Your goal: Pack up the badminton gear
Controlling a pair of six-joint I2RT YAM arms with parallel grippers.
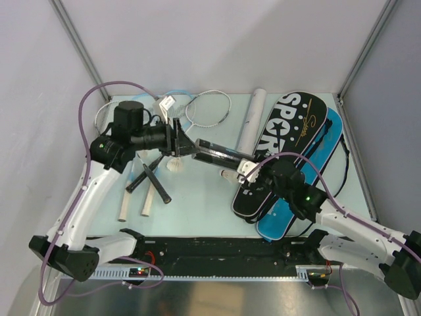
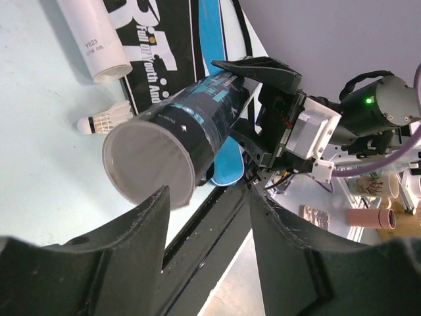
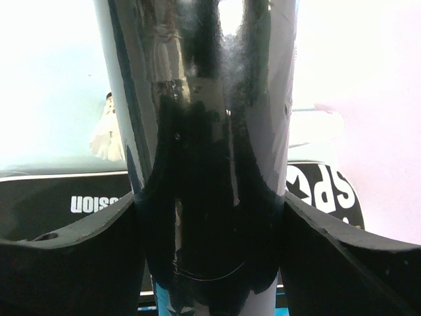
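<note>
My right gripper is shut on a dark shuttlecock tube, held in the air; the tube fills the middle of the right wrist view, its open white end facing my left gripper. The left gripper is open, its fingers just short of that end. Two racket bags, one black and one blue, lie on the right, with a white tube beside them. A shuttlecock lies below the held tube.
Rackets lie at the back left and middle, with dark handles and pale sticks at the left. The table's front middle is clear.
</note>
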